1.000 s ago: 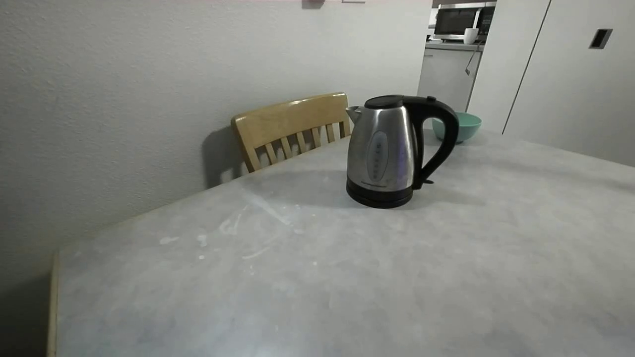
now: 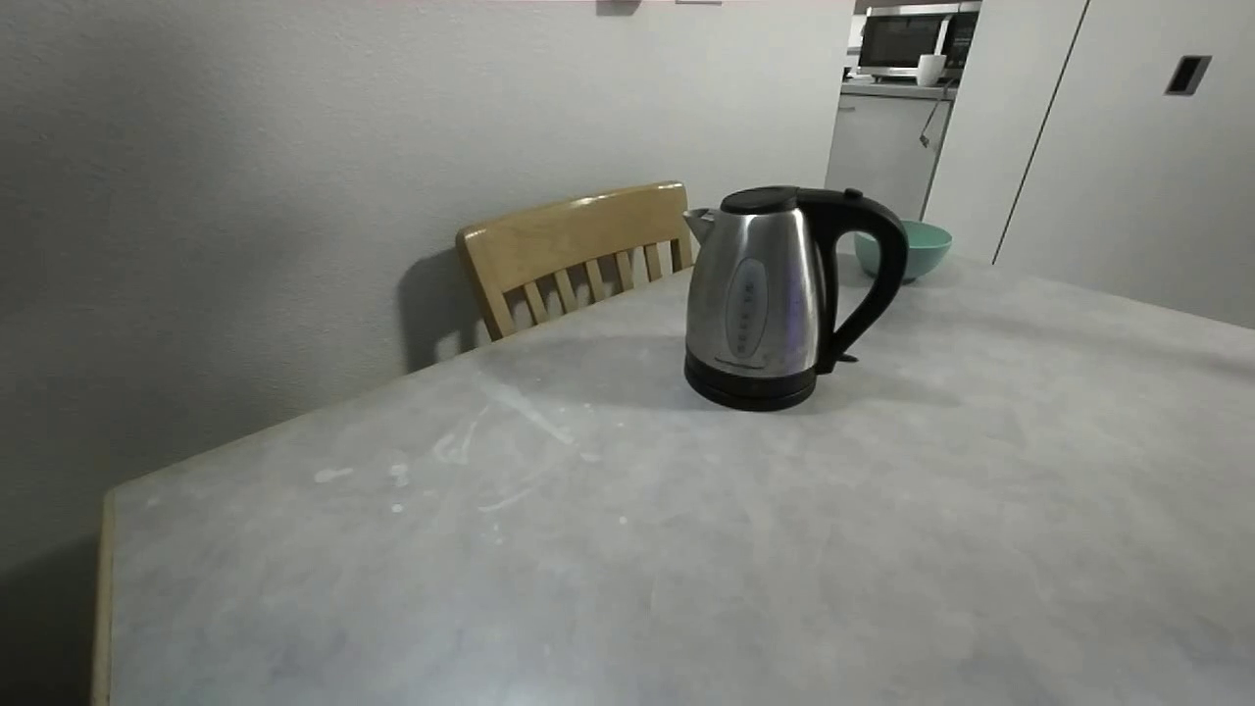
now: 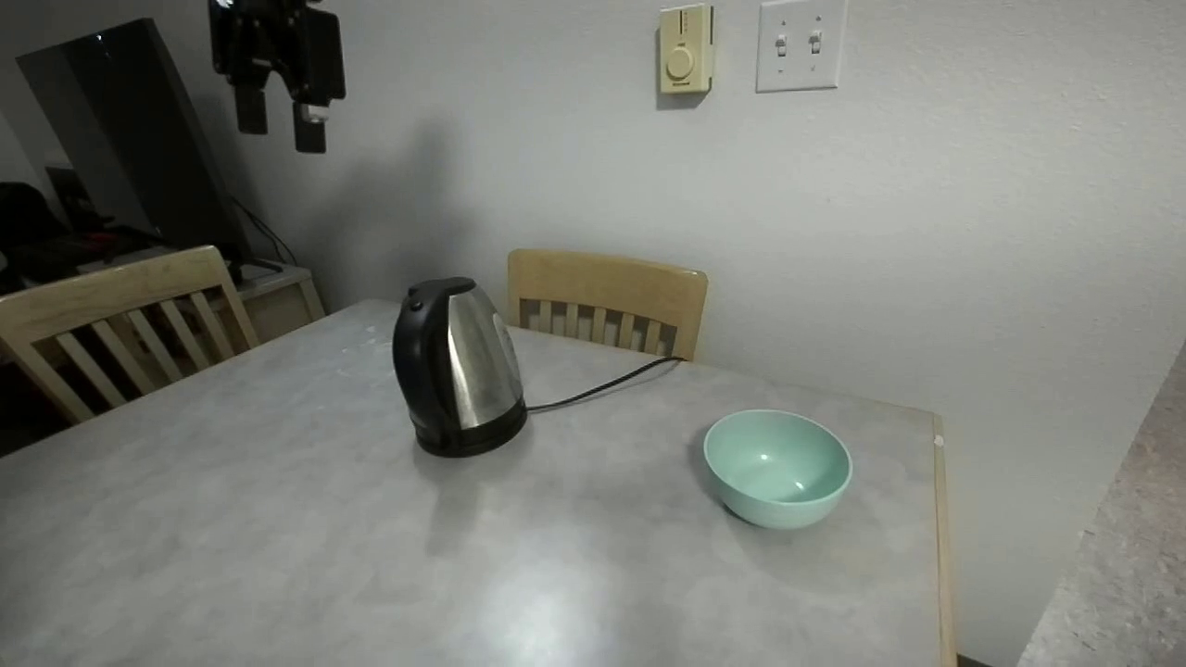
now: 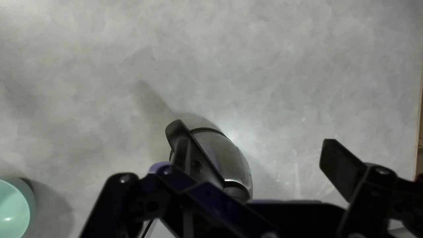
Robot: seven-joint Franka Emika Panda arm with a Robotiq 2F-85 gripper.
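A steel kettle (image 2: 753, 300) with a black handle (image 2: 884, 253) and black base stands upright on the grey table (image 2: 659, 565). High above the tabletop, at the upper left of exterior view 2, hangs my gripper (image 3: 280, 122), open and with nothing between its fingers. It is well clear of the kettle (image 3: 485, 356) in that view. Looking down in the wrist view, the kettle (image 4: 222, 152) appears partly hidden behind the left finger, while the other finger (image 4: 339, 166) is far to the right. Exterior view 1 does not show the gripper.
A mint green bowl (image 3: 778, 467) sits near the table's end, apart from the kettle. The kettle's black cord (image 3: 606, 387) runs to the wall-side edge. Wooden chairs (image 3: 606, 283) border the table. Its surface is otherwise bare.
In exterior view 1 the shadow on the left part of the wall has become darker. The kettle and bowl stand where they were.
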